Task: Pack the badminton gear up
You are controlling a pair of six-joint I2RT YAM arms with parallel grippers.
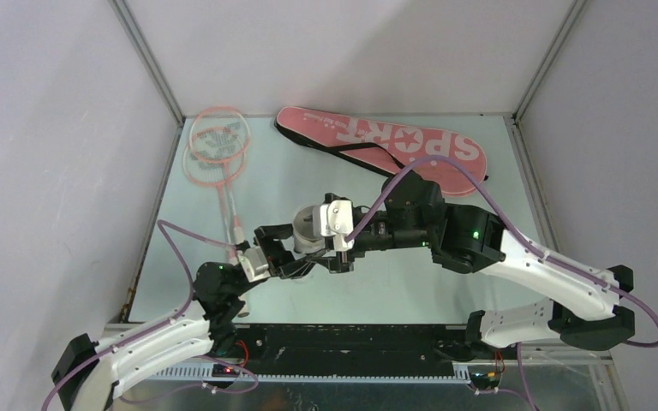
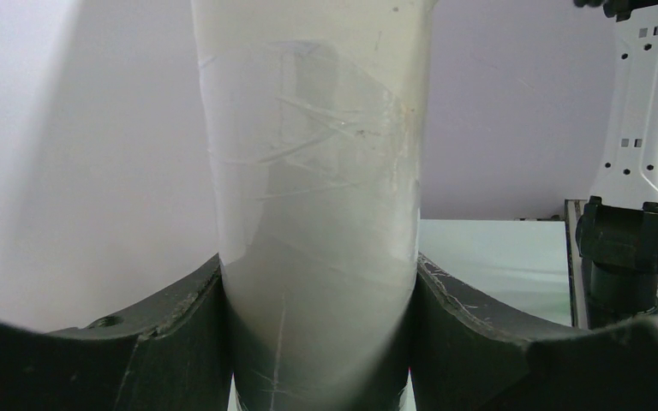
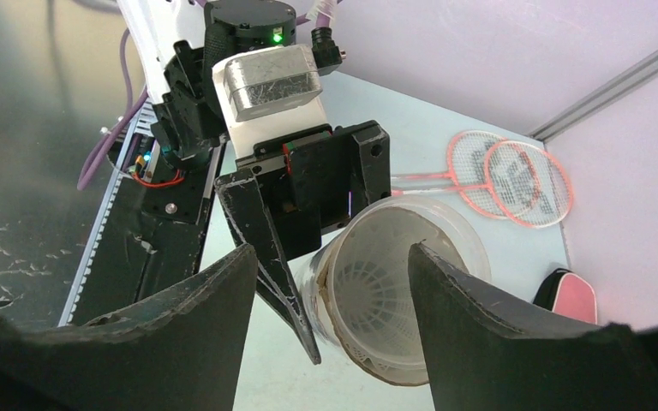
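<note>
A translucent white shuttlecock tube (image 2: pixel 313 197) is held upright by my left gripper (image 1: pixel 296 248), whose fingers are shut round it. In the right wrist view I look into the tube (image 3: pixel 368 300), with a pale shuttlecock visible inside. My right gripper is open, hovering over the tube's mouth. Two pink rackets (image 1: pixel 218 163) lie at the back left, and the pink racket bag (image 1: pixel 351 128) with its black strap lies along the back right.
Walls enclose the table (image 1: pixel 180 291) at the back and sides. The table's middle is mostly covered by both arms; its middle front part is clear.
</note>
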